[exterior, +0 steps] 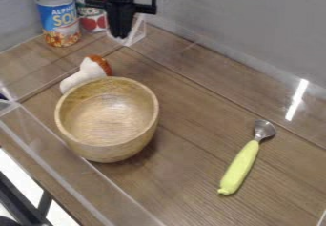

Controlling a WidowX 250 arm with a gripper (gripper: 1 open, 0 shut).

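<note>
My black gripper (121,30) hangs at the top of the camera view, above the back left of the wooden table, pointing down. Its fingers look shut, with no object clearly between them; a pale, translucent patch shows just behind and right of them. It is beside two cans: a blue Alpha-labelled can (60,20) and a red-and-white can (91,17), which is partly hidden by the gripper.
A wooden bowl (109,120) sits front left, with a white-and-orange object (84,73) just behind it. A yellow-handled utensil (239,165) lies at the right. The middle and back right of the table are clear. Walls border the back.
</note>
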